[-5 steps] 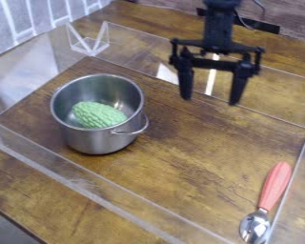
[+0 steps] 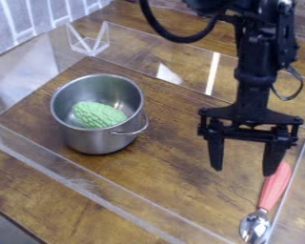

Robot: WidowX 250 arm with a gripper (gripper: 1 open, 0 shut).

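Observation:
My black gripper (image 2: 250,157) hangs open over the right part of the wooden table, its fingers apart with nothing visible between them. Below and to its right lies a spoon-like utensil with a pink handle (image 2: 276,187) and a metal head (image 2: 254,227), along the table's right side. On the left stands a steel pot (image 2: 113,138) holding a green textured object (image 2: 95,113).
The wooden table (image 2: 142,191) has clear room in the middle and front. Clear plastic walls border the area, with a grey surface marked with white lines (image 2: 15,19) at the back left.
The gripper has moved from the back middle toward the front right, nearer the pink-handled utensil. The pot and utensil are unmoved.

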